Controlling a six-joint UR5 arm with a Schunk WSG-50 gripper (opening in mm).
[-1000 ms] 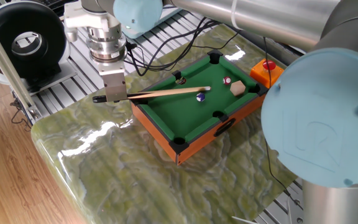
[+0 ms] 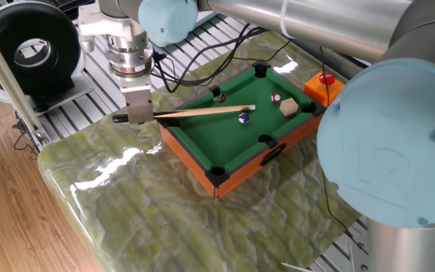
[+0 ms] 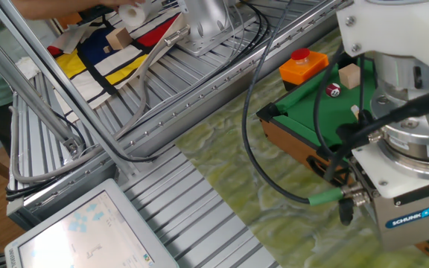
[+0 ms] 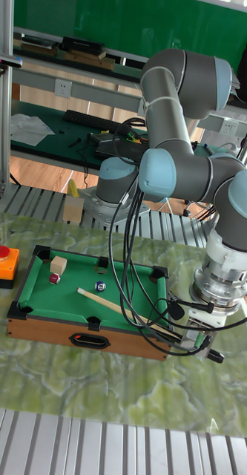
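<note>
A small pool table [image 2: 216, 180] with green felt and orange-brown sides stands on a marbled surface. My gripper [image 2: 140, 119] is just off one short end of it, shut on the wooden cue [image 2: 202, 112] near its black butt. The cue reaches over the felt, its tip close to a blue-and-white ball [image 2: 244, 118]. A red-and-white ball [image 2: 276, 97] lies farther along, beside a wooden block [image 2: 288, 107]. In the third exterior view, cables partly cover the cue [image 4: 100, 299] and the gripper [image 4: 201, 342]. The second exterior view hides the fingertips.
An orange box with a red button [image 2: 325, 88] stands by the far short end. Loose cables [image 4: 127, 261] hang along the arm and over the pool table. The marbled surface [image 2: 142, 211] in front is clear.
</note>
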